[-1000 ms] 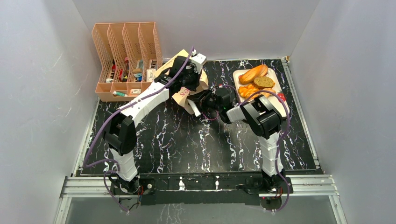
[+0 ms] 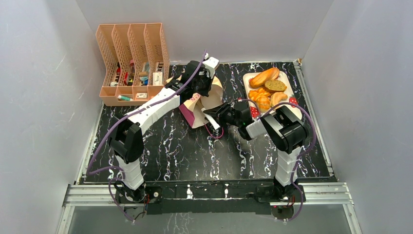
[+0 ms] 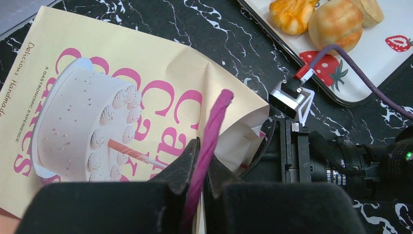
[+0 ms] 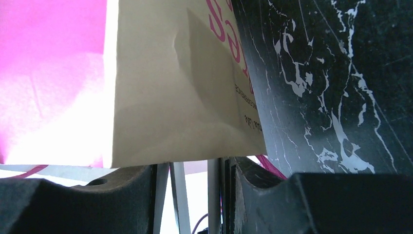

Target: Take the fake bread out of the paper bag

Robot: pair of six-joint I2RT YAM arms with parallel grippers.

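The paper bag [image 2: 214, 95] [image 3: 73, 39] lies tilted under both arms, its printed cake face showing in the left wrist view, its pink gusset and bottom in the right wrist view [image 4: 175, 78]. My left gripper [image 2: 207, 83] is shut at the bag's upper part, with a pink twisted cord rising in front of it; whether it grips paper is hidden. My right gripper [image 2: 216, 112] is at the bag's lower front, part open, with a pale strip between or just beyond its fingers; its hold cannot be told. The bag's inside is hidden.
A white tray [image 2: 287, 110] holding several fake breads [image 2: 263, 76] stands at the right, close to my right wrist. An orange divided organizer [image 2: 112, 97] stands back left. The dark marble table is clear at the front centre.
My right arm has moved rightward and toward the table's front, and the bag's lower part has shifted the same way. My left gripper has moved slightly right.
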